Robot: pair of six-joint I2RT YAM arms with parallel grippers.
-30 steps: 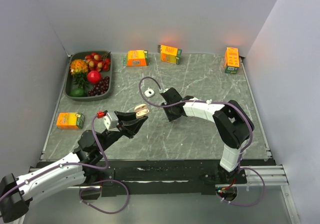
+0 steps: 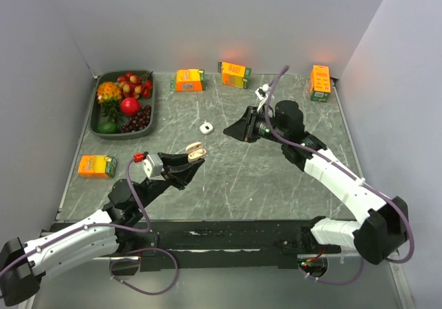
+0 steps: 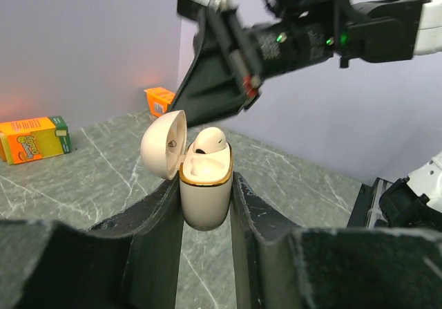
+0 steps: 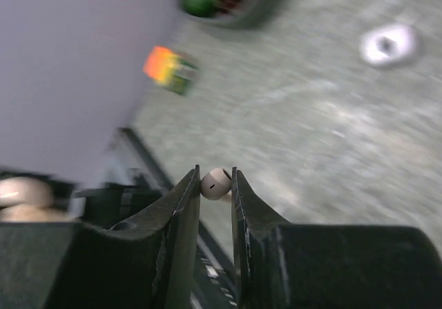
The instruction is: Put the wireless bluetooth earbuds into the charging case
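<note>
The open cream charging case [image 3: 205, 191], lid raised, is held upright in my left gripper [image 2: 193, 162], with one rounded piece showing in its top in the left wrist view. My right gripper [image 2: 233, 133] is raised to the right of and above the case, fingers pointing left. In the right wrist view a small pale earbud [image 4: 215, 184] sits between its fingertips. A small white item [image 2: 206, 128] lies on the table between the two grippers, toward the back.
A fruit tray [image 2: 93, 119] stands at the back left. Several orange-green boxes [image 2: 188, 80] lie along the back and sides. The middle and right of the grey table [image 2: 242, 184] are clear.
My right arm has risen from low over the table and swung to the right, its gripper now higher with the earbud. My left gripper and the case have not moved.
</note>
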